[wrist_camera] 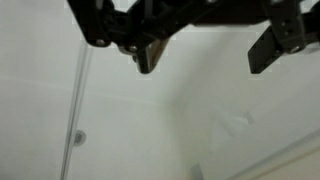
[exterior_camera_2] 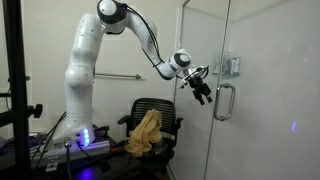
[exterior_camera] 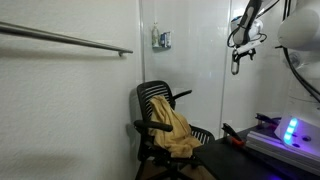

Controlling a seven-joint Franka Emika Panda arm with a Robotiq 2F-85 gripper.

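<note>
My gripper [exterior_camera_2: 204, 97] hangs open at the end of the raised arm, with nothing between its fingers. In the second exterior view it is left of the metal door handle [exterior_camera_2: 223, 102], apart from it in that view. Seen from the first exterior view, the gripper [exterior_camera: 246, 46] is near the top of the handle [exterior_camera: 236, 62]; the gap in depth is hard to judge. The wrist view shows both dark fingers [wrist_camera: 148, 56] spread wide before a blurred pale surface. A thin rod or edge [wrist_camera: 75, 115] runs down its left side.
A black office chair [exterior_camera: 150, 103] with a tan cloth [exterior_camera: 173, 128] stands below and away from the arm. Small bottles [exterior_camera: 155, 37] sit on the wall. A long metal rail [exterior_camera: 70, 38] crosses the left wall. Space around the gripper looks clear.
</note>
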